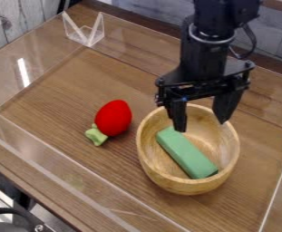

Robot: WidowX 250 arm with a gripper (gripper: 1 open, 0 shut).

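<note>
A wooden bowl (217,178) holds a green block (184,149) lying lengthwise in it. To the bowl's left on the table lies a red object (114,117) with a small green piece (97,136) at its lower end. My black gripper (201,118) reaches down from the top over the back part of the bowl, above and behind the green block, its fingers spread apart. I see nothing held between them.
The wooden table (58,174) is clear at the left, with a small white-framed object at the back left. A pale wall or edge runs along the upper left, and a dark item (10,217) sits at the bottom left corner.
</note>
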